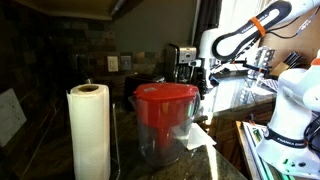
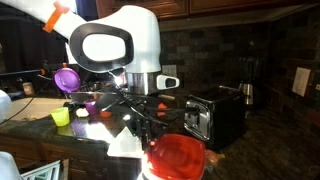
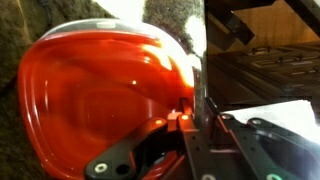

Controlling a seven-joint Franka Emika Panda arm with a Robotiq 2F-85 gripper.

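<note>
A large clear container with a red lid stands upright on the dark counter. The lid fills much of the left side of the wrist view, and it is also visible low in exterior view 2 as a red top. My gripper is at the container's edge, its dark fingers close together by the rim. How wide the fingers stand, and whether the rim is between them, is hard to make out. In exterior view 1 the gripper shows at the lid's right side, with its fingertips partly hidden.
A paper towel roll stands left of the container. White paper lies to its right. In exterior view 2, a toaster sits behind the lid, with a yellow cup and other coloured cups at the left.
</note>
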